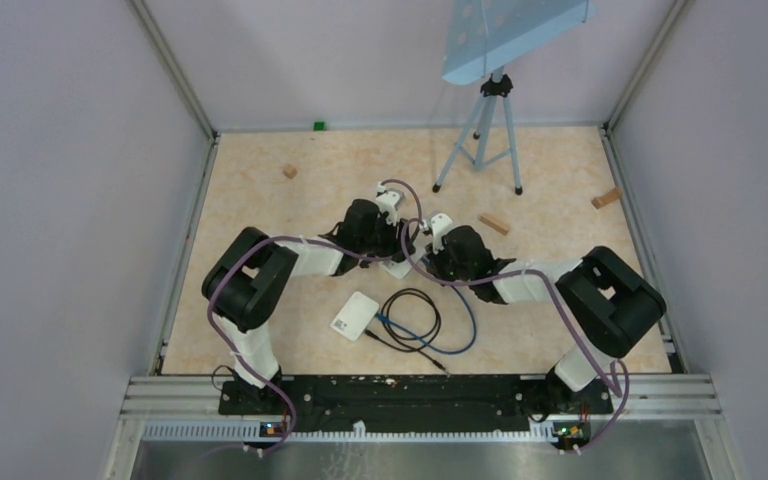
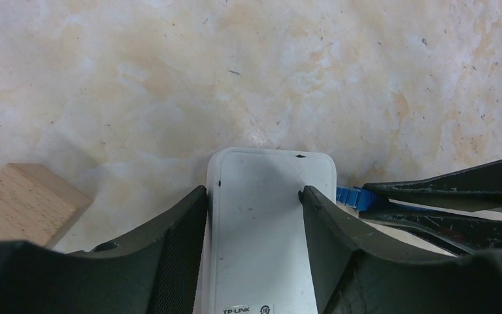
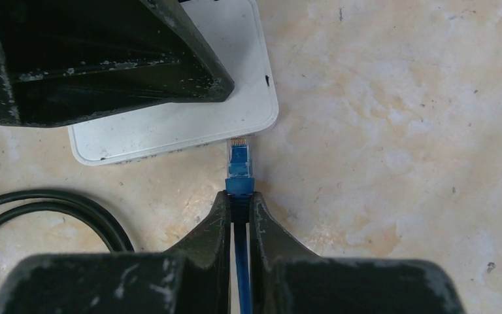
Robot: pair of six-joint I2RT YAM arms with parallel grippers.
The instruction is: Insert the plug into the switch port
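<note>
The white TP-LINK switch (image 2: 268,229) sits under the fingers of my left gripper. My left gripper stands over it with its fingers apart, one at the left edge and the other above its top face. My right gripper is shut on the blue cable's plug (image 3: 239,167). The clear tip of that plug points at the switch's edge, close to its right corner in the right wrist view, and its gold contacts show outside the casing. Whether the tip touches the port cannot be told; the port's opening is hidden.
A second white box (image 1: 355,315) lies nearer the front, beside a coiled black cable (image 1: 410,310) and the loop of blue cable (image 1: 473,325). A wooden block (image 2: 29,203) sits left of the switch. Behind stands a tripod (image 1: 490,135).
</note>
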